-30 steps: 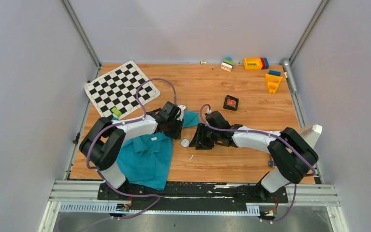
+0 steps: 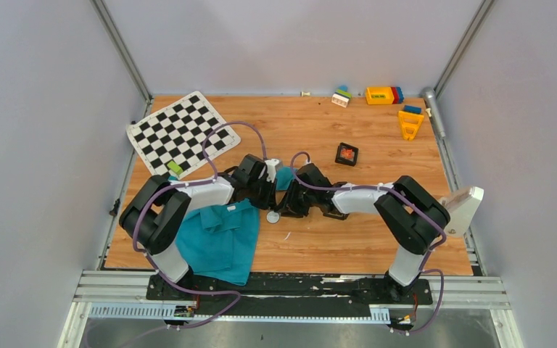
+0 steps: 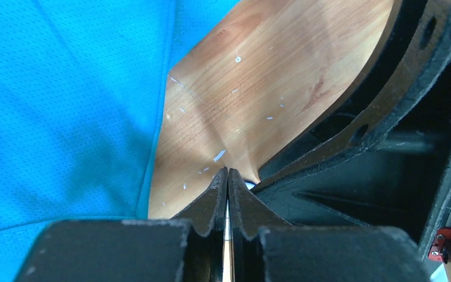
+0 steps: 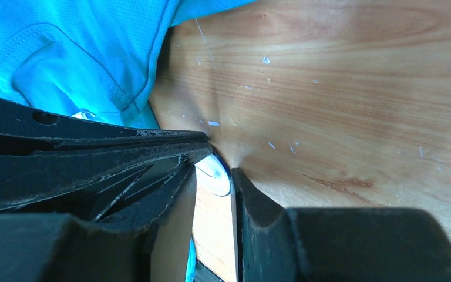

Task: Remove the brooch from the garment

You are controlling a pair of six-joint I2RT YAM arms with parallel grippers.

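The brooch is a small pale disc [image 2: 273,217] just right of the teal garment [image 2: 221,239], apart from its main part. In the right wrist view the brooch [image 4: 214,176] shows between the fingers of my part-open right gripper, close to the right-hand finger. My left gripper is shut, its tips together and a narrow pale gap lower down; whether it grips anything is hidden. Its fingers [image 4: 194,144] reach the brooch's upper edge in the right wrist view. Only a sliver of the brooch [image 3: 249,184] shows in the left wrist view.
A chessboard [image 2: 183,134] lies back left, with a green block [image 2: 175,168] on its corner. A small dark box [image 2: 347,154] stands behind the right arm. Toy bricks [image 2: 383,96] sit at the back right. The bare wood in front of the right gripper is clear.
My right gripper has moved left, closing in on the left one, and the brooch has shifted slightly left. The left arm has barely moved; the garment looks unchanged.
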